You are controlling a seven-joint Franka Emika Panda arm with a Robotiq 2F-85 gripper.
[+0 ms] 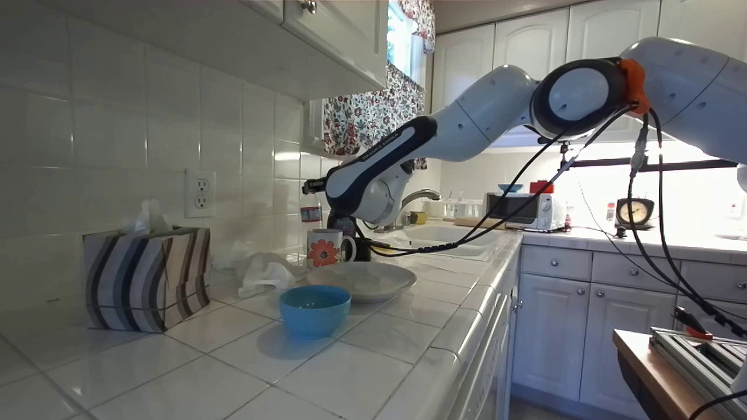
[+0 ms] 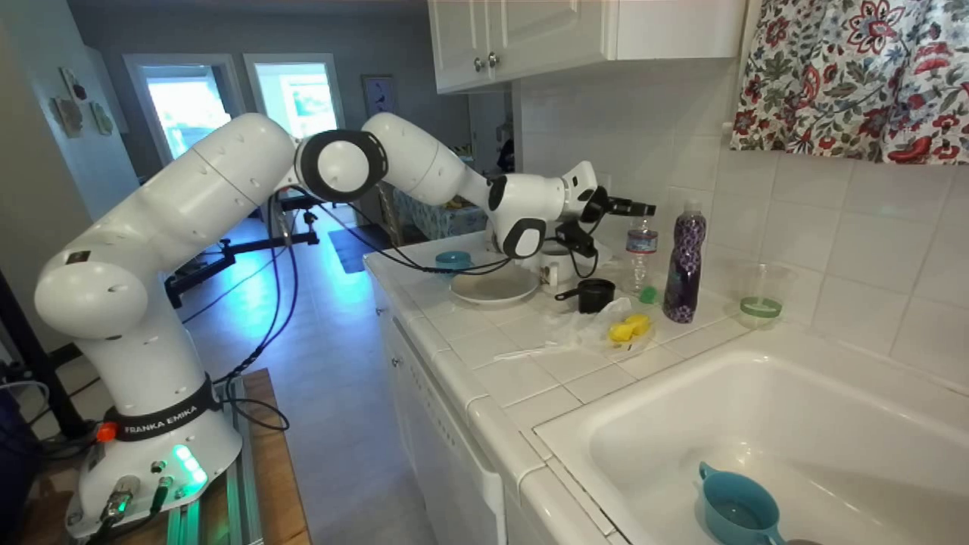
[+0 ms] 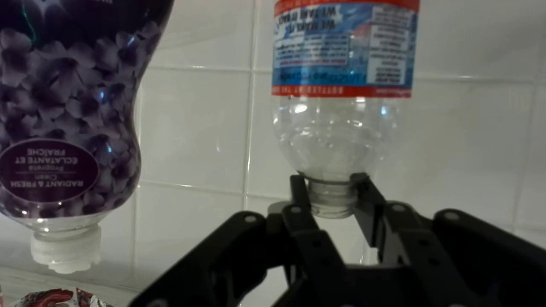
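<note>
A clear plastic bottle (image 2: 640, 259) with a red-and-blue label stands upright by the back wall. My gripper is shut on its neck, one dark finger on each side; the bottle appears upside down in the wrist view. From the side, in exterior view 2, the gripper (image 2: 649, 210) reaches level over the bottle's top. Whether the bottle's base rests on the counter cannot be made out. In exterior view 1 the bottle's label (image 1: 311, 214) shows above the flowered mug, which hides its lower part.
Close beside the bottle stands a purple soap bottle (image 2: 685, 263). A small black pot (image 2: 587, 295), a yellow item (image 2: 629, 328) and a plastic cup (image 2: 761, 295) are nearby. A mug (image 1: 324, 249), plate (image 1: 378, 283) and blue bowl (image 1: 315, 318) occupy the counter's other side.
</note>
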